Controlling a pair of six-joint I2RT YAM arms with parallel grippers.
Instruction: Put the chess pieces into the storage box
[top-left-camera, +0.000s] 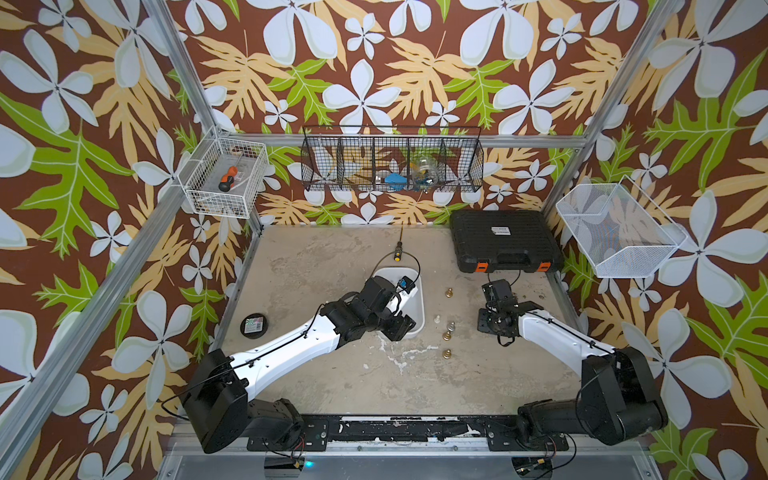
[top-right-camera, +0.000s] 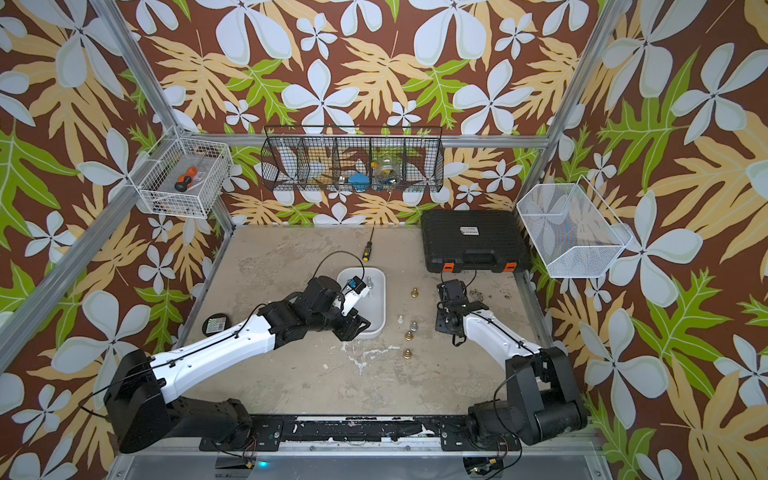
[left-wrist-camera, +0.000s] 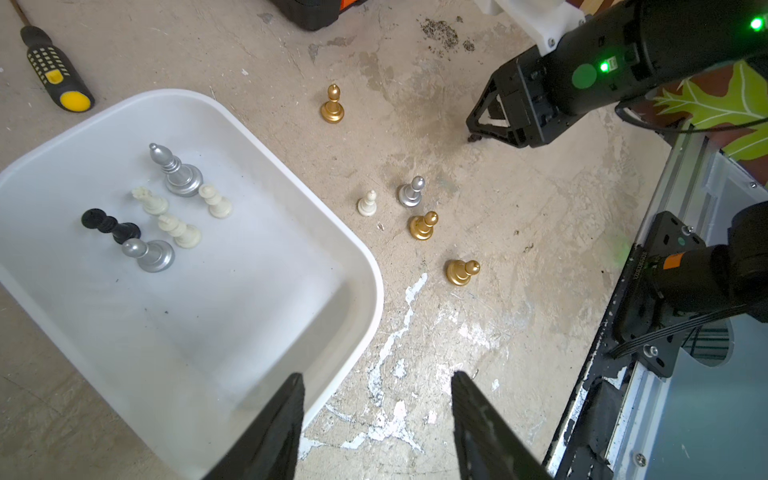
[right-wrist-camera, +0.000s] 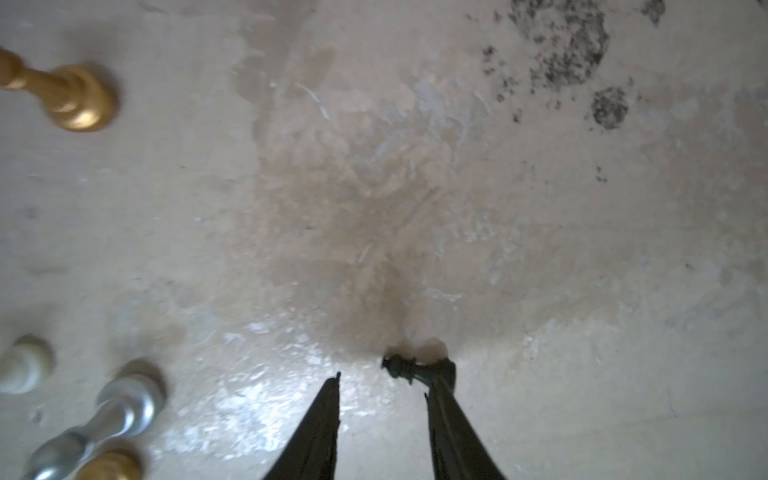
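The white storage box (left-wrist-camera: 256, 336) holds several chess pieces: silver ones (left-wrist-camera: 152, 254), white ones (left-wrist-camera: 214, 200) and a black one (left-wrist-camera: 112, 225). My left gripper hangs open at the box's front wall, nothing between its fingers. Outside on the table stand a gold pawn (left-wrist-camera: 333, 104) farther back, a white pawn (left-wrist-camera: 367, 203), a silver pawn (left-wrist-camera: 411, 192) and two more gold pawns (left-wrist-camera: 421, 225) (left-wrist-camera: 461, 272). A small black chess piece (right-wrist-camera: 424, 370) lies on its side ahead of my right gripper, which is open and empty; the right fingertip partly overlaps its base.
A black tool case (top-left-camera: 505, 240) stands at the back right. A screwdriver (left-wrist-camera: 56, 72) lies behind the box, and a black round item (top-left-camera: 253, 325) rests at the far left. Bare table lies in front of the pawns.
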